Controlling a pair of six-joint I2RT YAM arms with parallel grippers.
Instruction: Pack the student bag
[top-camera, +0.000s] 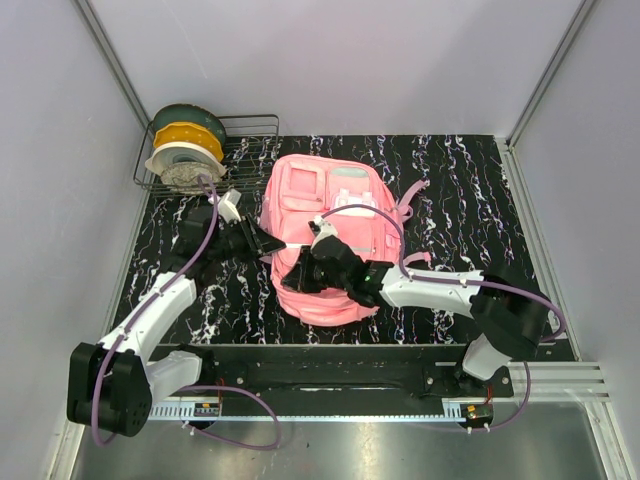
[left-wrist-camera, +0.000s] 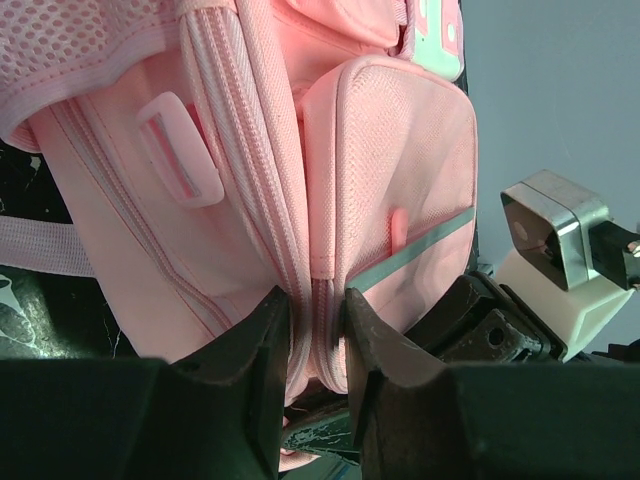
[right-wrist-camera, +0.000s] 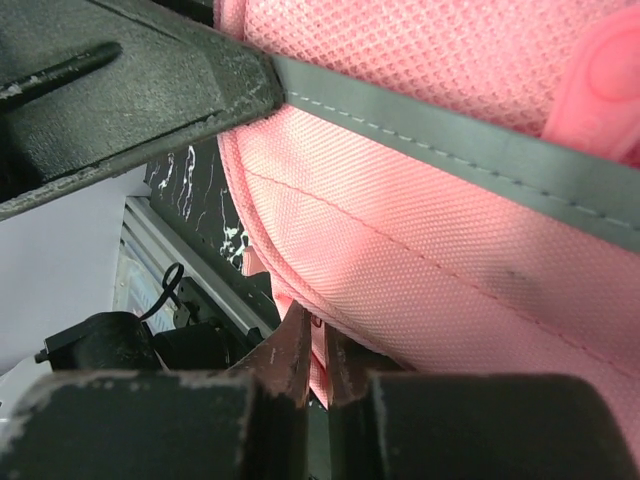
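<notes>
A pink student bag (top-camera: 330, 185) lies on the dark marbled table. At its left side my left gripper (top-camera: 280, 246) is shut on the zipped edge; in the left wrist view, folded fabric and zipper tape of the bag (left-wrist-camera: 265, 150) run between the fingertips. My right gripper (top-camera: 292, 284) is at the bag's lower left side. In the right wrist view its fingers (right-wrist-camera: 285, 350) stand close together at the piped edge below a grey strip (right-wrist-camera: 430, 150). A little pink shows between or behind them, and whether they grip it is unclear.
A wire rack (top-camera: 250, 140) with several plates and a yellow dish (top-camera: 188, 136) stands at the back left. Bare table (top-camera: 465, 210) lies right of the bag, where its straps (top-camera: 410, 195) spread. Both arms are close together.
</notes>
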